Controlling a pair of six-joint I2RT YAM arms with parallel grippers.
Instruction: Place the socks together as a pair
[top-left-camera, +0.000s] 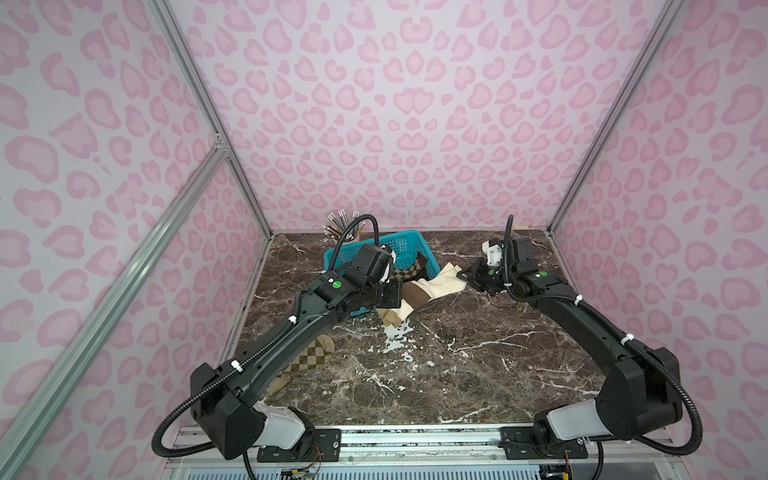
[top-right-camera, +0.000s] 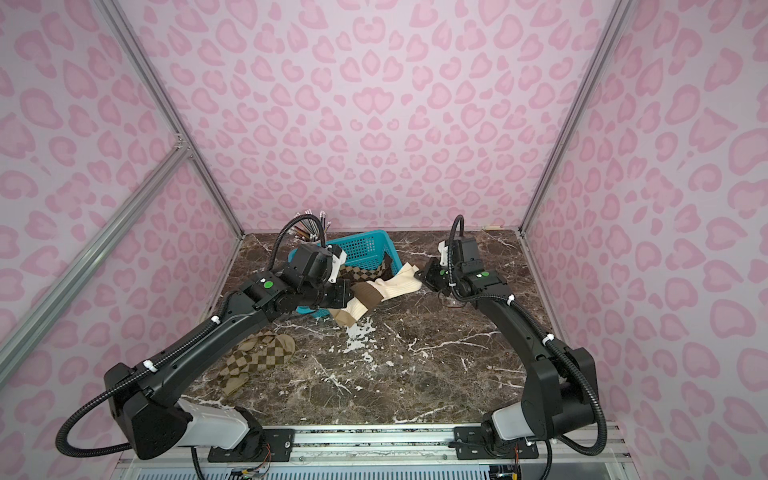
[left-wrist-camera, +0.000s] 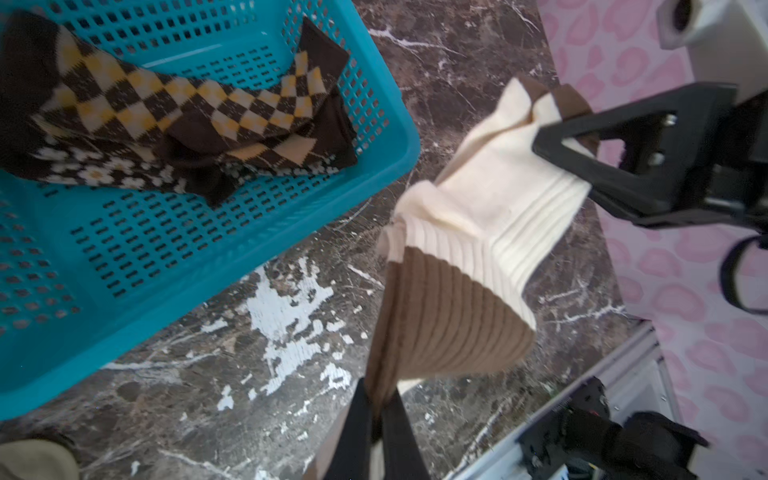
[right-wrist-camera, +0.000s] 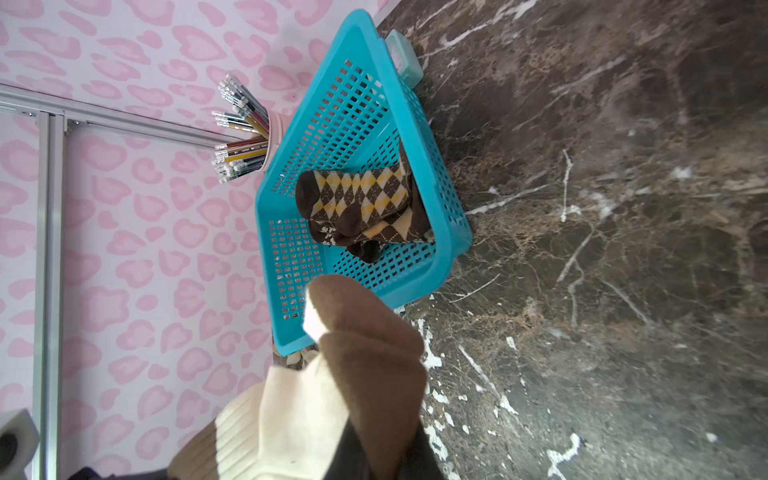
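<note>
Cream sock fabric with brown bands (left-wrist-camera: 480, 312) is stretched between my grippers above the table, in front of the basket. My left gripper is shut on one end, where brown ribbed fabric enters its fingers. My right gripper is shut on the other end, with brown and cream fabric bunched over its fingertips. Whether this is one sock or two cannot be told for sure. A checked sock (top-right-camera: 260, 356) lies at the front left of the table. Brown, yellow and floral patterned socks (right-wrist-camera: 360, 192) lie in the basket.
The blue basket (right-wrist-camera: 444, 200) stands at the back centre-left, with a cup of pencils (right-wrist-camera: 244, 152) behind it. The right half and front middle of the table are mostly clear. Pink patterned walls enclose the table.
</note>
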